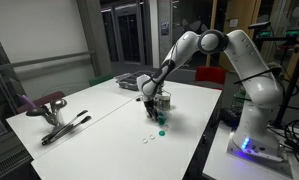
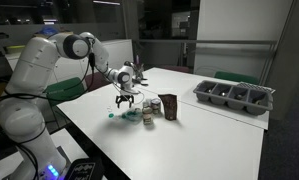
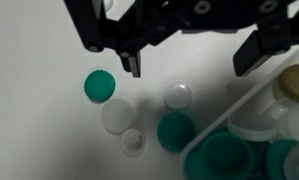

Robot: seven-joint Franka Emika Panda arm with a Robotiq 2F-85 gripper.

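Note:
My gripper stands open over the white table, its fingers wide apart and nothing between them. Below it in the wrist view lie loose bottle caps: a green cap (image 3: 100,86), a white cap (image 3: 117,115), a small white cap (image 3: 134,142), a clear whitish cap (image 3: 177,96) and a second green cap (image 3: 175,131). At the lower right is a clear-walled container (image 3: 225,122) with several green, white and tan caps in it. Exterior view 1 has a green cap (image 1: 161,133) in front of the gripper; the fingertips there are too small to make out.
Jars (image 1: 163,102) stand close behind the gripper. A dark brown bag (image 2: 169,106) and a grey compartment tray (image 2: 234,94) are on the table in exterior view 2. Utensils in a holder (image 1: 54,120) sit at the far left. The table's front is mostly clear.

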